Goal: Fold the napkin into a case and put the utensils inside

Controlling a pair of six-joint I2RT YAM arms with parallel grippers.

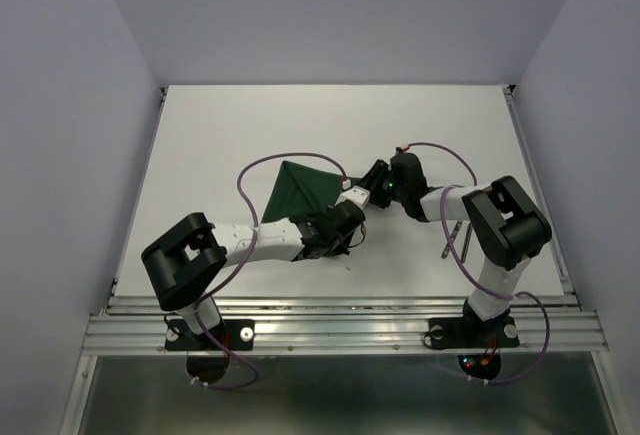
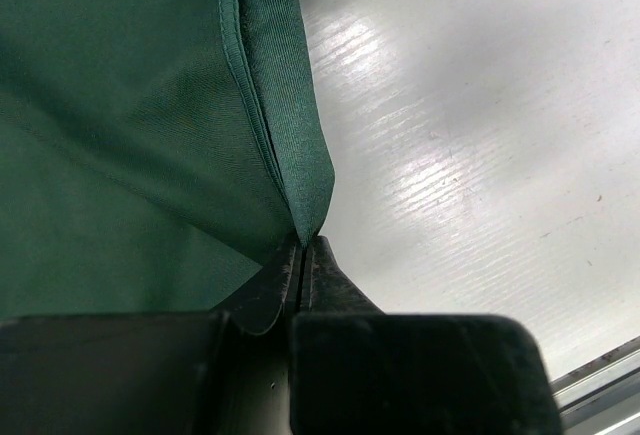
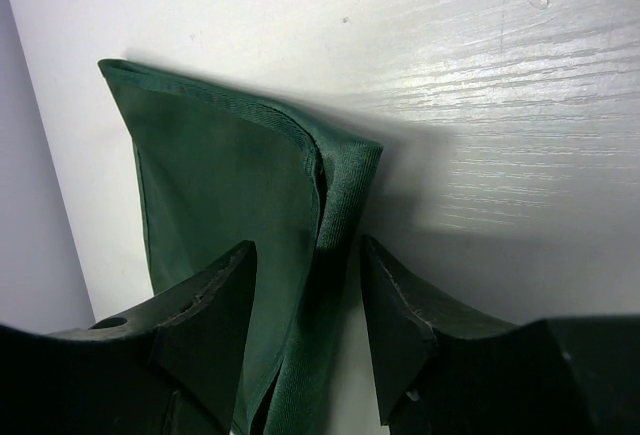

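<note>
The dark green napkin (image 1: 302, 191) lies folded near the middle of the table, partly covered by both arms in the top view. In the left wrist view, my left gripper is shut on the end of the napkin's folded edge, its fingertips pinching the cloth. My right gripper stands open at the napkin's other end, with the folded edge running between its spread fingers without being clamped. Two thin dark utensils (image 1: 450, 240) lie on the table at the right, beside the right arm.
White tabletop (image 1: 330, 120) is clear behind the napkin and to its left. The right forearm (image 1: 455, 202) reaches across close to the utensils. A metal rail (image 1: 340, 305) runs along the front edge, and grey walls stand around the sides and back.
</note>
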